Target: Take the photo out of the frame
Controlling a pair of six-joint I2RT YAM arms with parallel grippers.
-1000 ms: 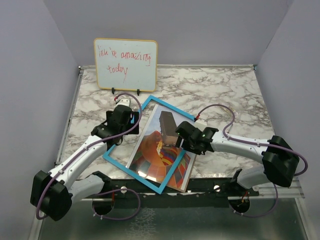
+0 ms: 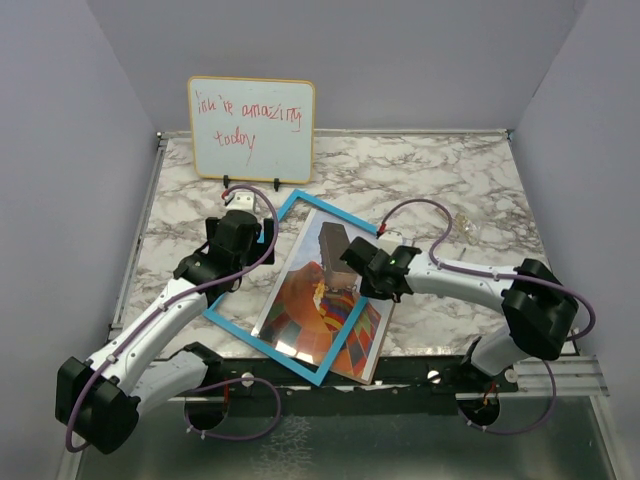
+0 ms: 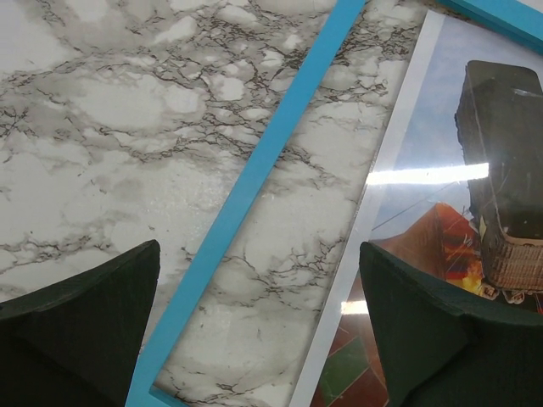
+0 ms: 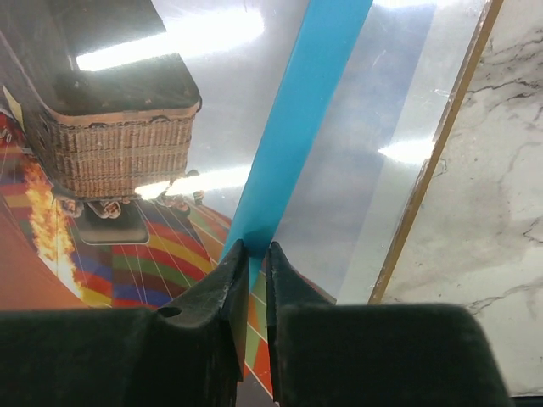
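Note:
The blue frame (image 2: 232,335) lies askew over the glossy balloon photo panel (image 2: 296,315), whose right strip sticks out beyond the frame's right bar. Between the panel's left edge and the frame's left bar (image 3: 246,182) shows bare marble. My left gripper (image 2: 240,240) is open above that left bar, with nothing between its fingers. At the right bar (image 4: 297,127), my right gripper has its fingertips close together right at the blue strip. A sliver of blue shows in the narrow gap; whether they pinch the bar or rest on it, I cannot tell.
A whiteboard (image 2: 252,130) with red writing stands at the back left. The marble tabletop (image 2: 450,165) is free at the back right. A small clear item (image 2: 466,224) lies on the right side. The table's front edge is close to the frame's lowest corner.
My right gripper has moved slightly left, and the blue frame's upper and left parts have shifted a little left too. The left arm has shifted slightly left. The photo panel looks unmoved.

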